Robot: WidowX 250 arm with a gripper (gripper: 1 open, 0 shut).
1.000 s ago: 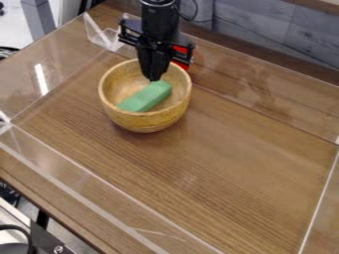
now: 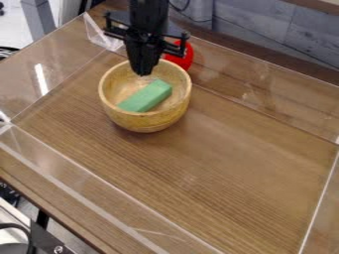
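A yellow bowl (image 2: 145, 119) on the wooden table holds a green block (image 2: 147, 96). My dark gripper (image 2: 146, 52) hangs over the back of the bowl, above the green block; whether it is open or shut is hard to see. A red object (image 2: 180, 56) sits just behind the bowl, to the right of the gripper and partly hidden by it.
The wooden table (image 2: 212, 189) is bare to the right and front of the bowl. A transparent item (image 2: 103, 36) lies at the back left. A grey wall (image 2: 284, 30) runs along the back right, and cables lie off the left edge.
The green block still lies in the bowl.
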